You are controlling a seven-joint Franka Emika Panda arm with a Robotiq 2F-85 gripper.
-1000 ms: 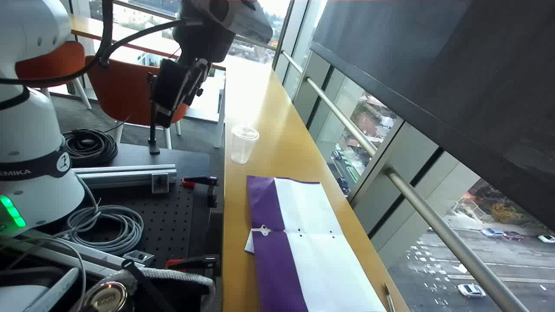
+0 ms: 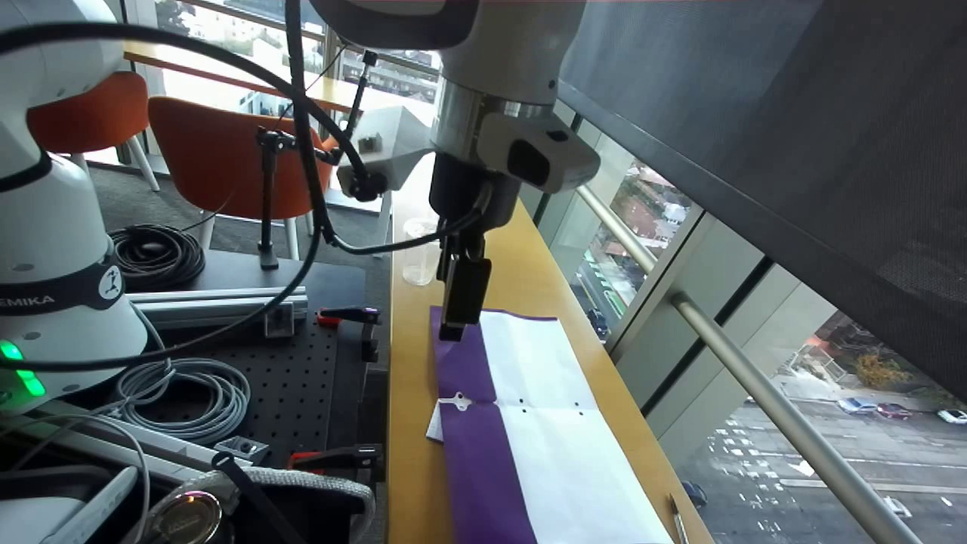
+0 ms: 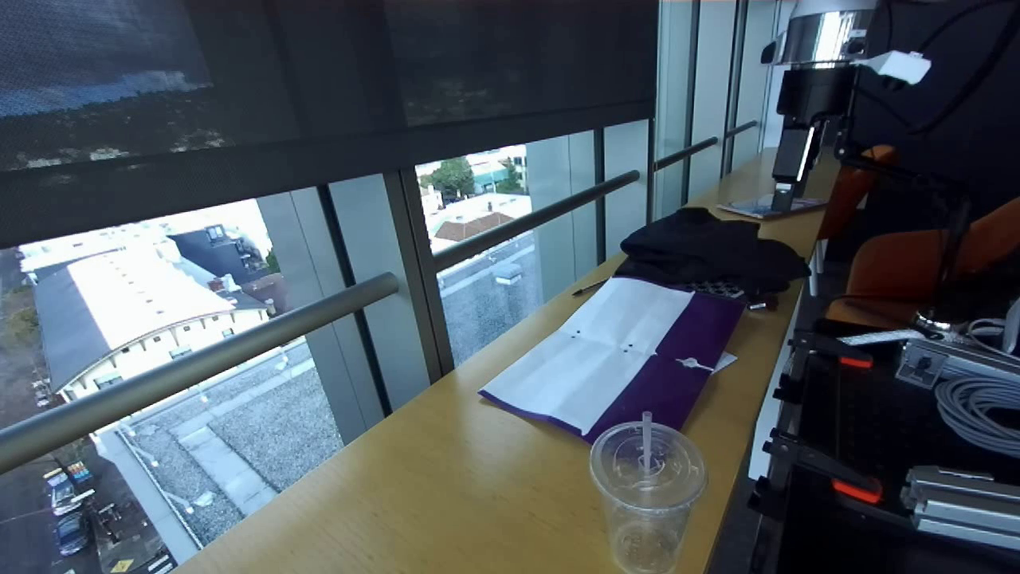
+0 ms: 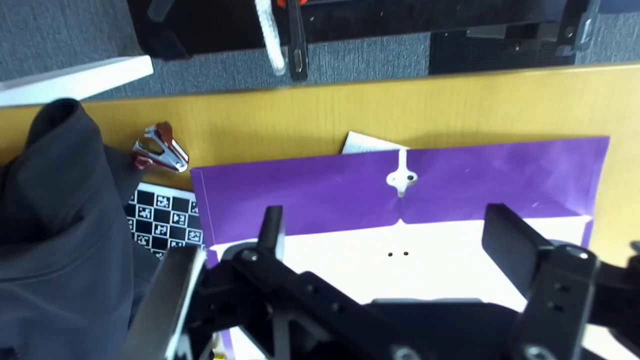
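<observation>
My gripper is open, its two fingers wide apart and nothing between them. Below it in the wrist view lies an unfolded purple-and-white folder, flat on the wooden table. In exterior view 1 the gripper points downward, seen against the folder's far purple end; its height is hard to judge. Exterior view 2 shows the gripper at the upper right. A clear plastic cup with lid and straw stands near the table's edge. Black cloth is heaped beside the folder.
Beside the cloth lie a red staple remover and a checkered board, partly covered. A pen rests near the window side. Clamps sit along the neighbouring black bench. Bare table surrounds the cup.
From above the bench and chairs, my arm has come right and toward the camera, over the table. The gripper has turned from slanted to pointing down. Folder and cup look unmoved.
</observation>
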